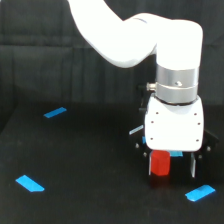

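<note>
A small red block (160, 163) stands on the dark table just under the white hand of the arm, its top edge partly covered by the hand. My gripper (171, 171) points down over it, open. One thin finger shows close by the block's left side, and the other is well off to its right with a clear gap between. Whether the left finger touches the block, I cannot tell.
Blue tape marks lie on the table: one far left (55, 112), one near left (29, 184), one near right (200, 193). More blue shows behind the block. The table's left and middle are bare; a dark curtain (50, 60) closes off the back.
</note>
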